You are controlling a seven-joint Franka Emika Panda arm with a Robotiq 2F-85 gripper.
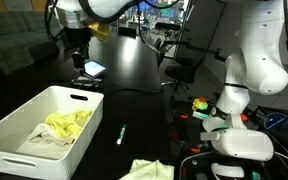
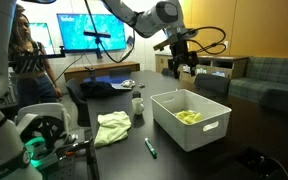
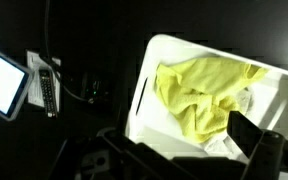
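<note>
A yellow cloth [image 1: 72, 123] lies crumpled inside the white box [image 1: 22, 165], next to a whitish cloth [image 1: 44, 135]. Seen from above in the wrist view, the yellow cloth [image 3: 199, 92] spreads over much of the box floor and partly covers the whitish one [image 3: 224, 145]. High over the box's far side hangs my gripper [image 1: 71, 46], its fingers apart and empty. Exterior view 2 also has the gripper [image 2: 185, 66] well above the box [image 2: 206, 132], touching nothing. A pale yellow cloth [image 2: 113, 127] rests on the table outside the box.
A small pen-like item [image 1: 121, 134] lies on the dark table right of the box. Beyond the box are a lit tablet [image 1: 93, 69] and a remote [image 3: 49, 92]. A white cup [image 2: 137, 104] stands nearby. Much of the table right of the box is bare.
</note>
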